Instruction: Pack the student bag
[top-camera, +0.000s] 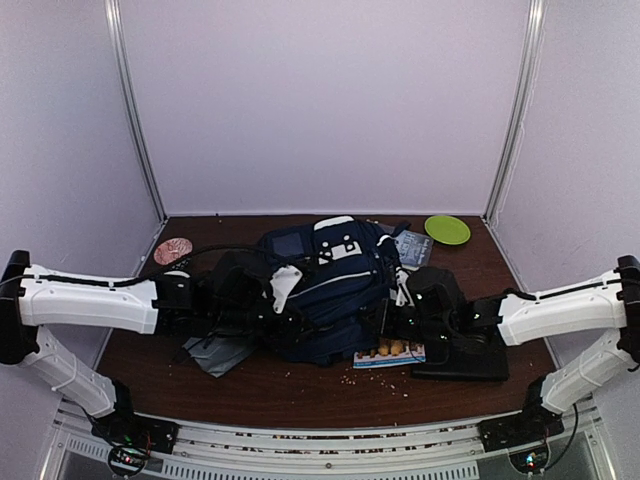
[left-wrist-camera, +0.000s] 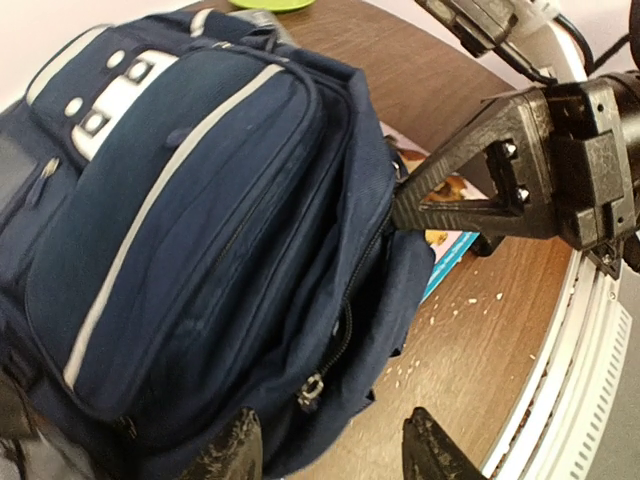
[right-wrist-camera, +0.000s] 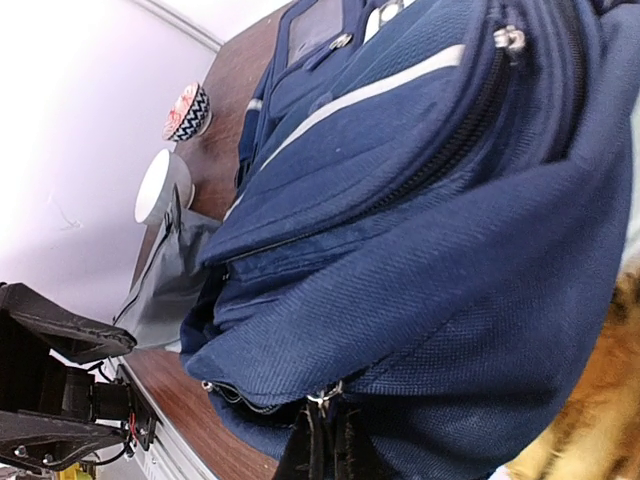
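A navy backpack (top-camera: 330, 280) lies mid-table, its side zipper partly open with a metal pull (left-wrist-camera: 310, 390). My left gripper is open at the bag's near side, nothing between its fingers. My right gripper is shut at the bag's side edge, by a zipper; whether cloth sits between its tips is hard to tell. A grey pouch (top-camera: 215, 355) lies left of the bag, and a book (top-camera: 388, 358) with a food picture lies partly under the bag's right side.
A green plate (top-camera: 447, 229) and clear item (top-camera: 413, 247) are at the back right, a black flat object (top-camera: 460, 365) front right. Patterned bowl (right-wrist-camera: 188, 115) and white bowl (right-wrist-camera: 160, 185) are at left. Crumbs are scattered in front.
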